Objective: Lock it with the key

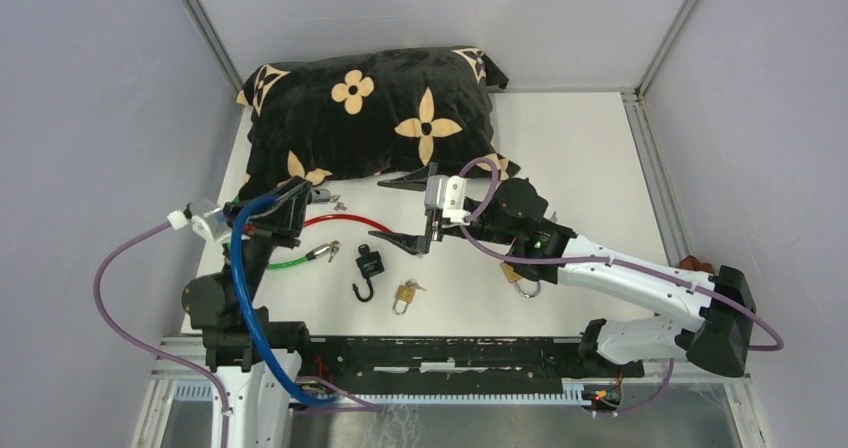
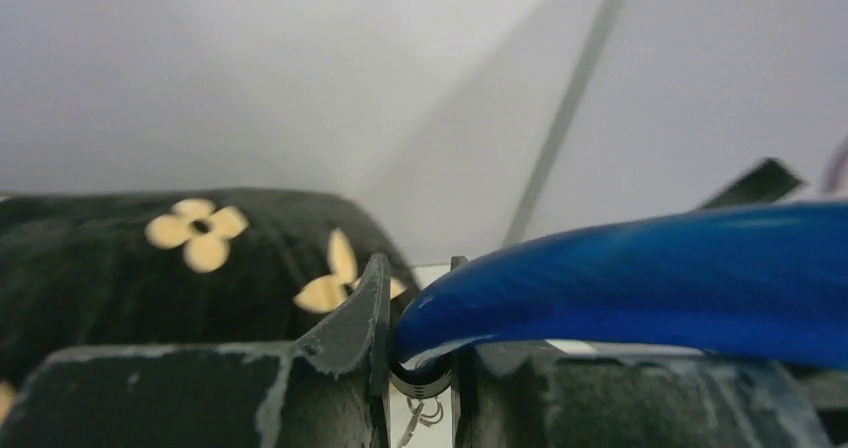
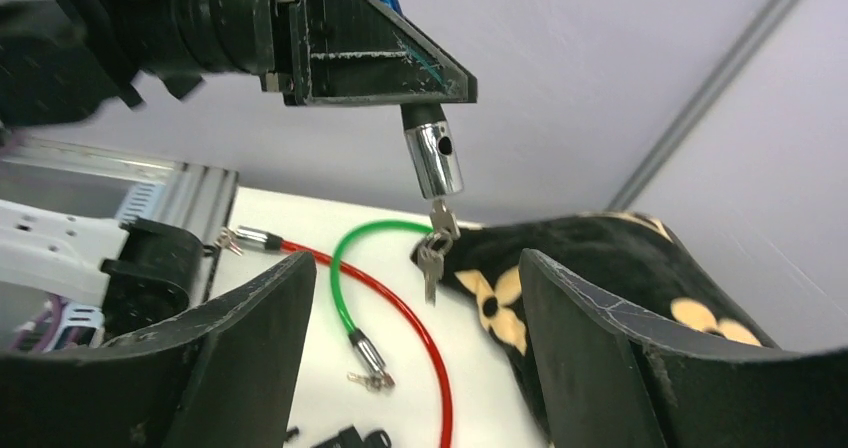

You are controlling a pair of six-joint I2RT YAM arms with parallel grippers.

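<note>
A blue cable lock (image 1: pixel 248 298) hangs from my left gripper, which is shut on its end. In the left wrist view, the cable (image 2: pixel 600 288) rises between the fingers and bends right. Its silver lock cylinder (image 3: pixel 434 158) protrudes below the left fingers in the right wrist view. A key (image 3: pixel 443 220) sits at the cylinder's tip, with another key (image 3: pixel 430 268) dangling from the ring. The cable's other end trails toward the table's front edge. My right gripper (image 1: pixel 376 208) stands open, apart from the lock, with nothing between its fingers.
On the table are a red cable lock (image 3: pixel 425 343), a green cable lock (image 3: pixel 345 288), a black padlock (image 1: pixel 369 265) and brass padlocks (image 1: pixel 404 295), some with keys. A dark patterned cushion (image 1: pixel 380 118) fills the back. The table's right side is mostly clear.
</note>
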